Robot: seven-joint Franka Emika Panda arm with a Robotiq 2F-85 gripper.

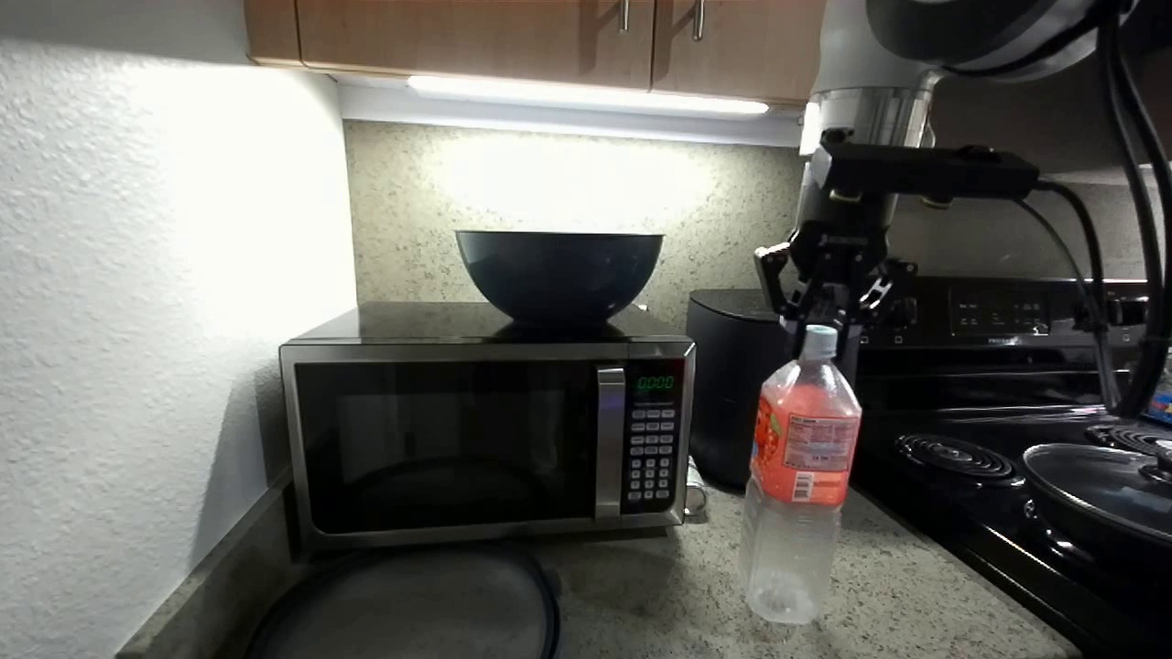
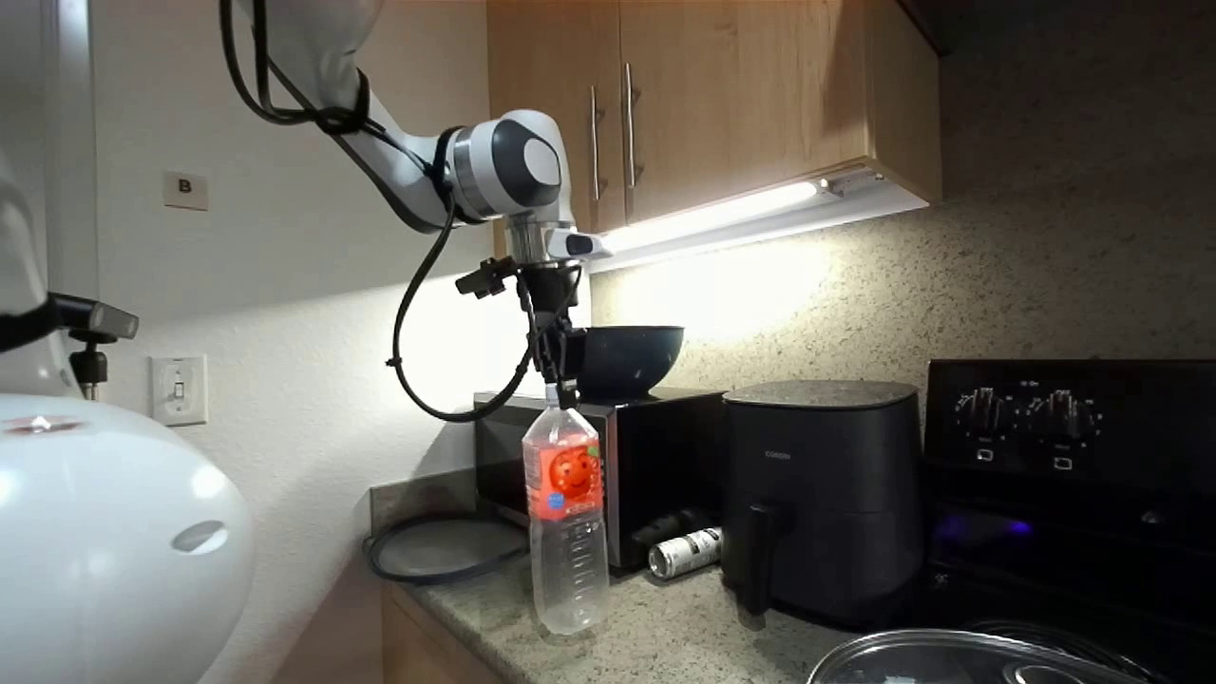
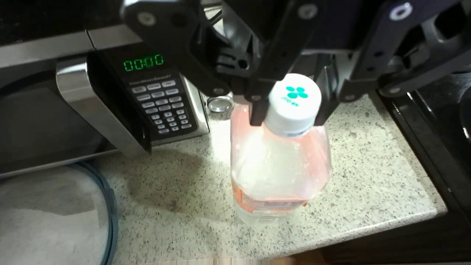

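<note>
A clear plastic bottle with a red-orange label stands nearly upright over the counter, slightly tilted. Its white cap carries a green clover mark. My gripper points down and is shut on the bottle's top, one dark finger on each side of the cap. In the second exterior view, the bottle hangs straight below the gripper in front of the microwave's side. Whether its base is clear of the counter is hard to tell.
A microwave with a dark bowl on top stands left of the bottle. Behind are a black air fryer and a silver can lying down. A round lid lies in front; the stove is on the right.
</note>
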